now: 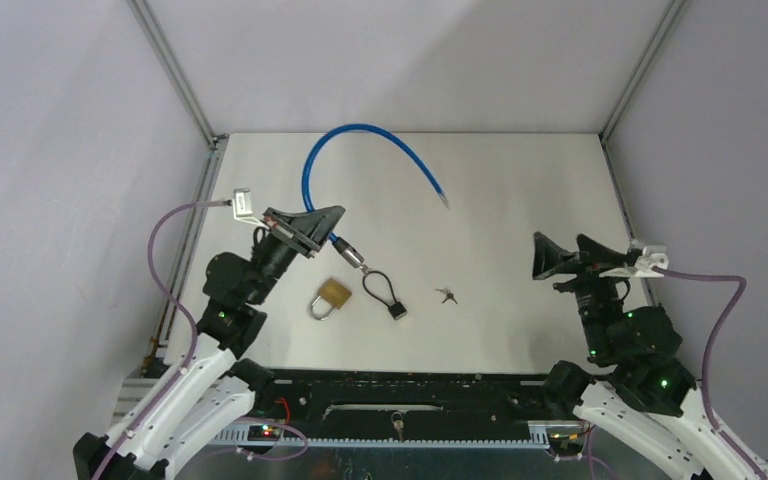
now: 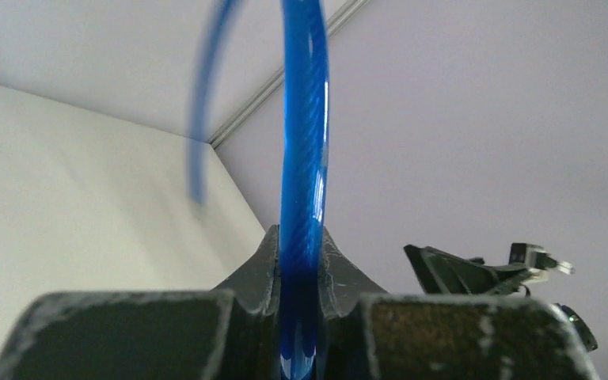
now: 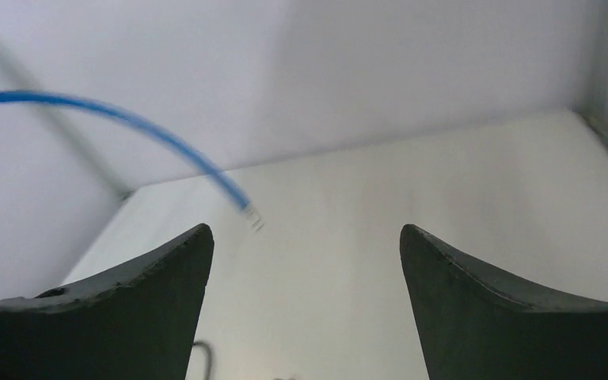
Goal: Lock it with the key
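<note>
A blue cable lock arches above the table, its metal lock body hanging below my left gripper. In the left wrist view the blue cable runs down between that gripper's fingers; whether they grip it is unclear. The cable's free tip points right. A brass padlock, a small black cable lock and a bunch of keys lie on the table. My right gripper stands open and empty at the right.
The white tabletop is clear at the right and back. Walls enclose it on three sides, and a dark front rail runs along the near edge.
</note>
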